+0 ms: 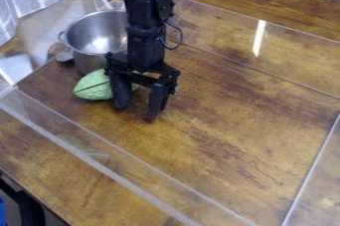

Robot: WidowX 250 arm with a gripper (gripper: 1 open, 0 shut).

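My black gripper is low over the wooden table, around the right end of a pale green oblong object, like a vegetable, which lies at left of centre. The gripper's fingers are dark and overlap it, so whether they grip it cannot be told. A steel pot stands just behind the green object, partly hidden by the arm.
The wooden table is clear to the right and at the front. Clear transparent panels or edges run along the left front and the right side.
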